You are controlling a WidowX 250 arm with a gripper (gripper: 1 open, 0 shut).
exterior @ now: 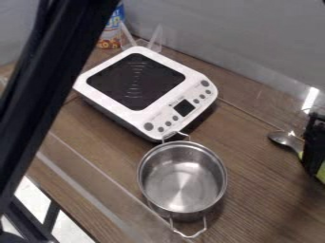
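A steel pot (181, 179) with two wire handles sits empty on the wooden counter (108, 176). Behind it is a white induction cooktop (133, 85) with a black plate and buttons. At the right edge lies a metal spoon (286, 140) with a green handle, partly covered by the black gripper (314, 141), which is cut off by the frame. Whether its fingers are open or shut is unclear.
A can or container (109, 28) stands at the back behind the cooktop, beside a clear wall. A dark frame post runs down the left. The counter right of the pot is mostly clear.
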